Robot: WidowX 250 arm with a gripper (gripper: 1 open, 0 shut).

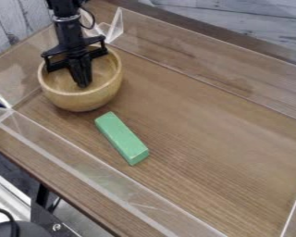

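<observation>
A wooden bowl (82, 92) sits on the table at the left. The black gripper (79, 63) reaches down into it from the upper left, its fingertips inside the bowl near the rim. It looks shut, though its tips are partly hidden and anything between them cannot be made out. A green block (121, 137) lies flat below and right of the bowl, apart from it.
The wooden table (213, 157) is clear across its middle and right. A clear plastic edge runs along its left and front side. Black cables show at the bottom left.
</observation>
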